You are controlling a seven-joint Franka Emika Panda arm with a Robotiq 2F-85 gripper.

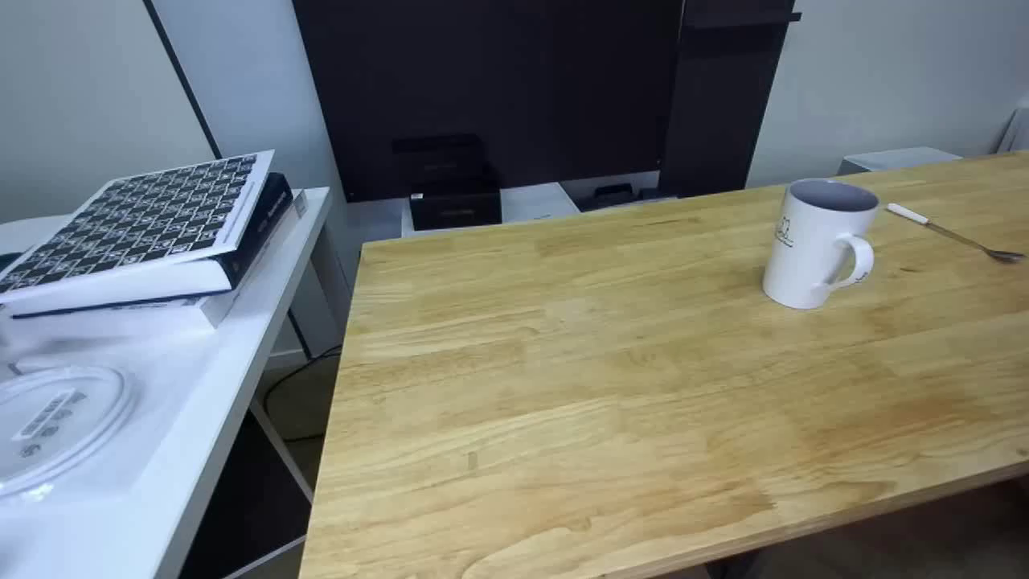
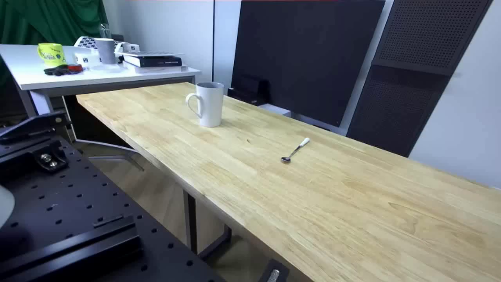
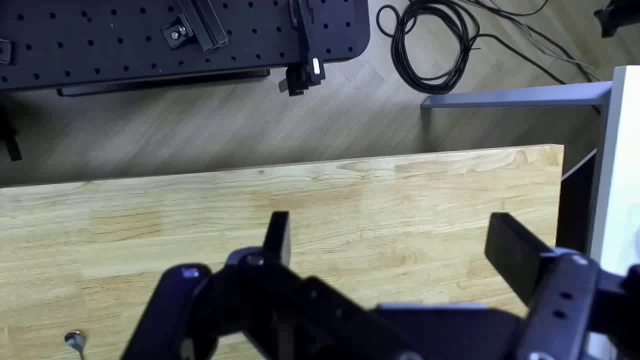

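A tall white mug [image 1: 808, 252] with a grey inside stands upright on the wooden table [image 1: 540, 386], its handle to the right in exterior view 1. Beside it, apart, lies a metal spoon [image 2: 296, 149] with a white handle. In the wrist view my gripper is open over the table, its black fingers [image 3: 278, 237] wide apart and only bare wood visible between the tips. Just the bowl of the spoon [image 3: 75, 340] shows at the lower left there. I cannot make out the mug clearly in that view. Neither exterior view shows the gripper.
A white side table [image 2: 51, 80] carries books [image 2: 152, 61], a yellow mug [image 2: 51, 54] and a grey cup [image 2: 106, 51]. Across a floor gap from the wooden table is a black perforated board [image 3: 120, 48]. Most of the wooden tabletop is clear.
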